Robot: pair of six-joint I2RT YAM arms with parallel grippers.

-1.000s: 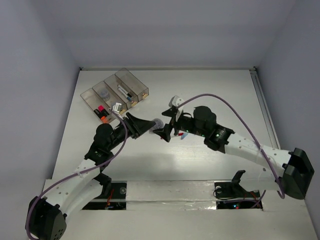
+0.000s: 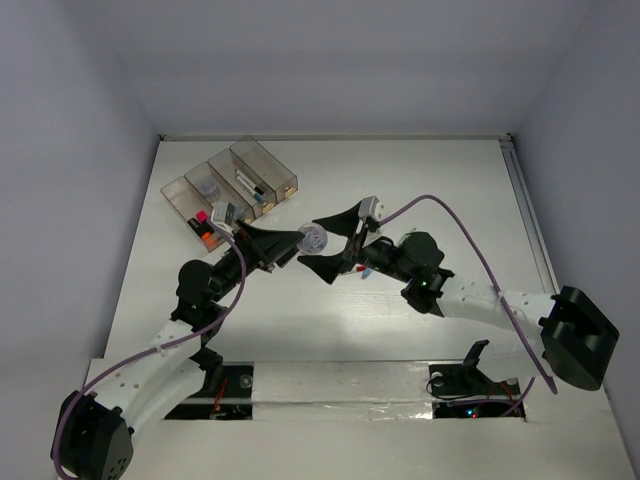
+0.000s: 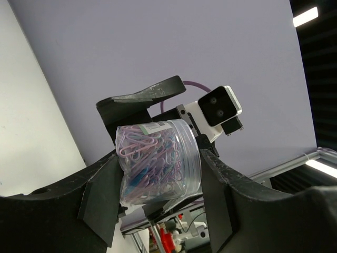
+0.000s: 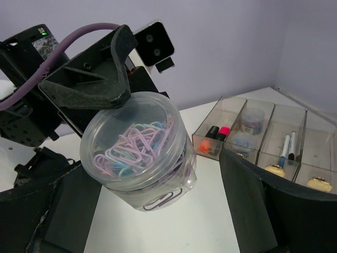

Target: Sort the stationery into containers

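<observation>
A clear round jar of pastel paper clips (image 2: 313, 238) is held above the table between the two arms. My left gripper is shut on its sides, and the jar (image 3: 152, 166) appears tilted there. From the other side, my right gripper (image 2: 320, 243) stands open, with one finger on each side of the jar. In the right wrist view, gaps show between the jar (image 4: 138, 150) and the right fingers. A clear divided container (image 2: 285, 195) stands at the back left, with markers, a jar-like item and pens in separate compartments.
Small red and blue items (image 2: 366, 272) lie on the table partly under the right gripper. Black, pink and orange markers (image 4: 213, 134) fill the container's end compartment; the pens (image 4: 288, 147) lie in another. The table's back right is clear.
The right gripper has spread its fingers wider and come around the jar from the right. The left gripper has risen or turned slightly, and the jar's round end faces up more.
</observation>
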